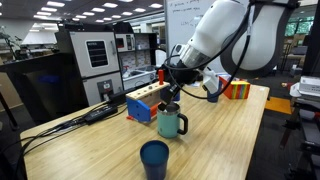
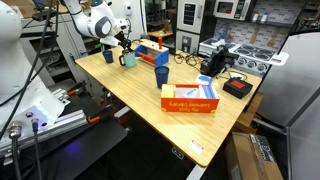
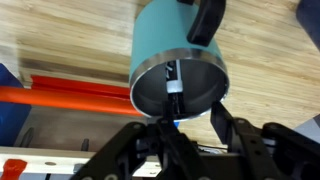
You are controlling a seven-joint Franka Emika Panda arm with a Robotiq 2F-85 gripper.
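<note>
A teal mug [image 1: 169, 122] with a dark handle stands upright on the wooden table, also seen as a small teal mug [image 2: 127, 59] in the other exterior view. From above, the wrist view looks into the mug [image 3: 150, 42], where a slim black item with a pale band [image 3: 174, 88] leans inside. My gripper is over the mug's rim, its dark fingers apart. The slim item is near the left finger, and no firm hold on it shows. In the first exterior view the gripper [image 1: 172, 90] is right above the mug, its tips partly hidden.
A dark blue cup [image 1: 154, 160] stands nearer the camera. Behind the mug is a wooden rack with blue ends [image 1: 140, 108]. A red-and-yellow box of items [image 2: 190, 98] sits farther along the table. Bare tabletop [image 1: 85, 150] lies to the left.
</note>
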